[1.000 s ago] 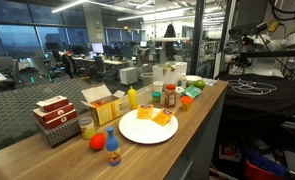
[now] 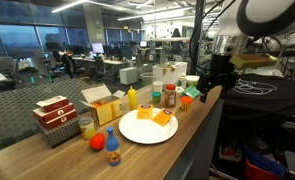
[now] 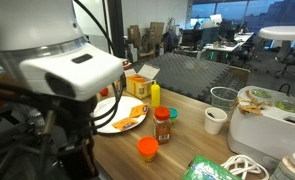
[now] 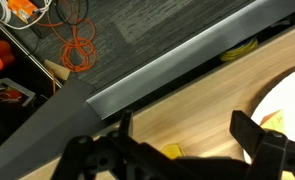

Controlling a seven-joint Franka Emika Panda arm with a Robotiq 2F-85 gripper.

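Note:
My gripper is open, its two black fingers wide apart over the edge of the wooden table, with nothing held between them. Below and between them, partly hidden by the gripper, shows a small yellow-orange object [image 4: 172, 151] that I cannot name for certain. The white plate [image 2: 148, 126] lies on the table with flat orange pieces [image 2: 163, 117] on it. Near the table's right end stands an orange cup [image 2: 186, 103], beside a jar with a red-brown lid [image 3: 162, 124]. In the second exterior view the arm covers much of the left side.
A yellow bottle [image 2: 132, 99], an open cardboard box [image 2: 103, 104], a red ball-like item [image 2: 97, 142] and a blue bottle [image 2: 112, 148] surround the plate. A green item [image 3: 206, 170] and white cup [image 3: 215, 120] stand near the jar. Free wood lies at the table's front left.
The arm has come in from the upper right and moved left and down toward the table's right end. Objects on the table have not visibly moved.

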